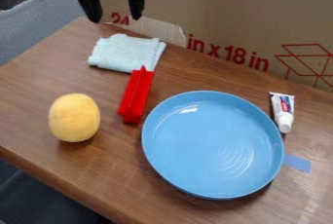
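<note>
My black gripper (115,2) is at the top left of the camera view, raised above the table and open, with nothing visible between its fingers. Below it a folded pale blue cloth (127,53) lies on the wood. A red elongated object (136,95) lies just in front of the cloth, pointing toward the front of the table. A round yellow object (74,117) sits to the left, and a blue plate (212,144) fills the right front.
A toothpaste tube (283,112) lies right of the plate, near a small blue tape strip (297,164). A cardboard panel (247,18) stands along the back. Bare table (46,82) is free at the left.
</note>
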